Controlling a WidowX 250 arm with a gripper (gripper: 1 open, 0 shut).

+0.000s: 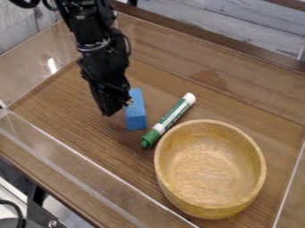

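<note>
The black arm reaches down from the top left, its gripper (110,107) shut just left of a blue block (135,113) on the wooden table; nothing shows between the fingers. A green and white tube (168,120) lies diagonally to the right of the block. A large yellow bowl (210,193) sits at the lower right.
The wooden table (84,147) has clear room at the left, the back and the right. A raised edge runs along the back and the near left side.
</note>
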